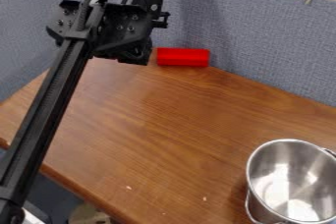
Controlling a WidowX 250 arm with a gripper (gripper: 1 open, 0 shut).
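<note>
A red rectangular block point(183, 57) lies on the wooden table point(144, 140) at the back, against the grey padded wall. A shiny steel pot point(292, 181) with a wire handle stands at the front right. My black arm rises from the lower left to the upper middle, its dark wrist housing to the left of the red block and above the table. The gripper's fingertips cannot be made out against the black mechanism, so its state is unclear.
Grey padded walls point(262, 41) bound the table at the back and left. The middle of the table is bare. Beyond the table's lower left edge are some dim objects.
</note>
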